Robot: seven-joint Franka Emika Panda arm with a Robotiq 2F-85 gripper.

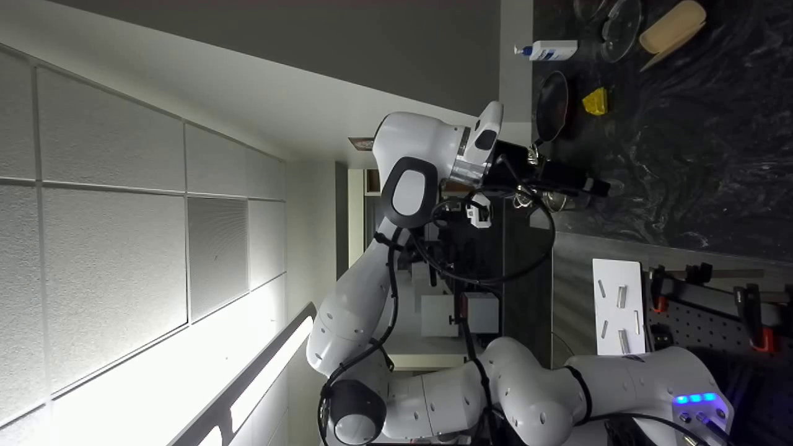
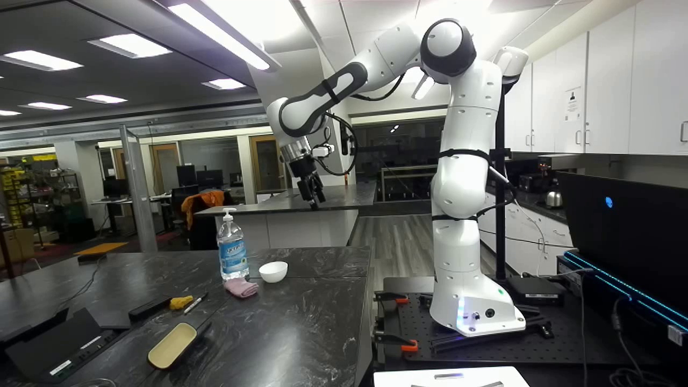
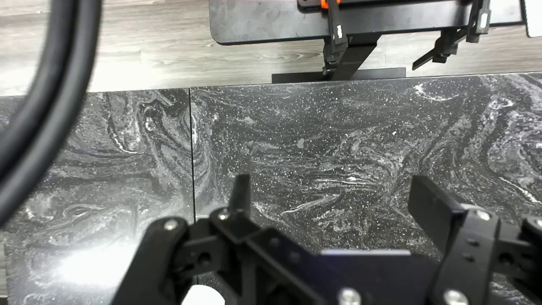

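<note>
My gripper is open, its two dark fingers wide apart with only bare marbled countertop (image 3: 325, 152) showing beyond them. In the second exterior view the gripper (image 2: 316, 200) hangs high above the counter, touching nothing. A white bowl (image 2: 273, 271) rests on that counter; beside it lie a pink cloth (image 2: 242, 287) and a clear pump bottle (image 2: 232, 251). Part of something white and round (image 3: 203, 295) peeks in at the bottom of the wrist view.
Farther left on the counter are a yellow sponge-like item (image 2: 181, 302), a pen (image 2: 195, 303) and a tan-faced dark dish (image 2: 172, 345). Clamps (image 2: 396, 345) stick out from the robot's base table. The counter's right part is clear.
</note>
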